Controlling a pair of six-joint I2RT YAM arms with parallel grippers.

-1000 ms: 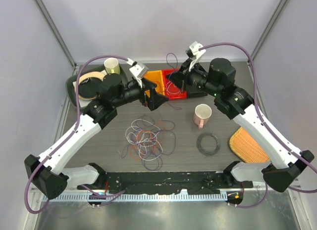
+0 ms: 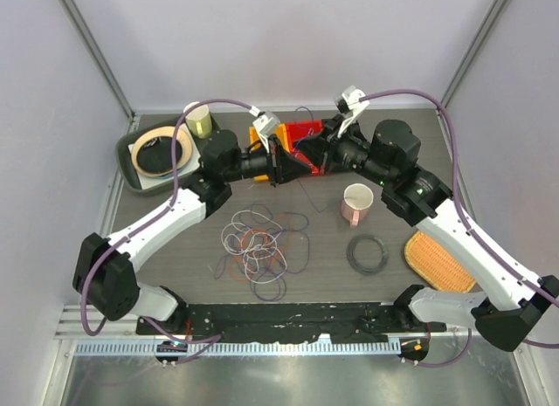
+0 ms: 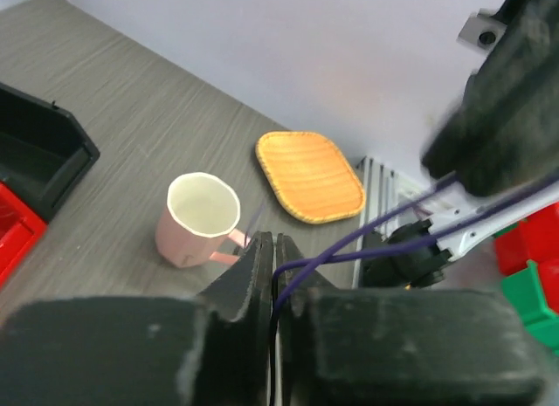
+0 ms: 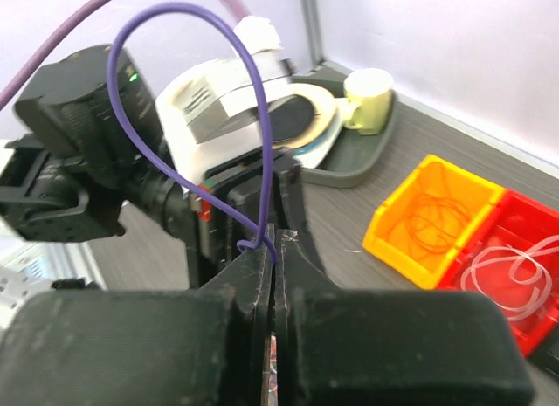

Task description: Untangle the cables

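A purple cable (image 4: 194, 186) loops up from my right gripper, which is shut on it. The same purple cable (image 3: 336, 247) lies in two strands at the fingertips of my left gripper, shut on it as well. In the top view the two grippers meet close together above the table's back half, and a thin length of cable hangs below them. On the table nearer the front lies a tangled pile of white, orange and purple cables (image 2: 259, 251).
Behind the grippers stand a yellow bin (image 4: 410, 227) and a red bin (image 4: 511, 271) holding a white cable. A pink mug (image 2: 355, 203), a dark cable coil (image 2: 368, 254) and an orange basket (image 2: 438, 261) occupy the right side. At back left is a grey tray (image 2: 127, 172).
My left gripper has moved right, up to the right gripper. The right gripper has shifted slightly toward the front, and the loop above it shows smaller. The pile stays put.
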